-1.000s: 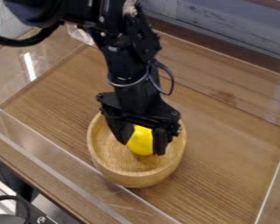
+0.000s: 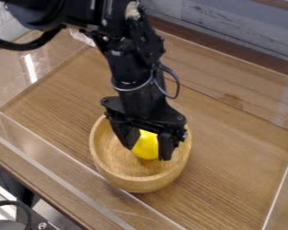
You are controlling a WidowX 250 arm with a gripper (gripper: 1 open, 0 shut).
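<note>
My black gripper (image 2: 143,131) is down inside a round wooden bowl (image 2: 134,180) in the middle of the camera view. A yellow object (image 2: 146,149) sits in the bowl between and behind the fingers, partly hidden by them. I cannot tell whether the fingers touch or grip it.
The wooden table (image 2: 230,144) is bare around the bowl, with free room to the right and at the left. A pale panelled wall (image 2: 230,27) runs along the back. A black cable (image 2: 14,211) shows at the lower left corner.
The gripper shows only very slight movement over the bowl; the bowl and yellow object look about the same.
</note>
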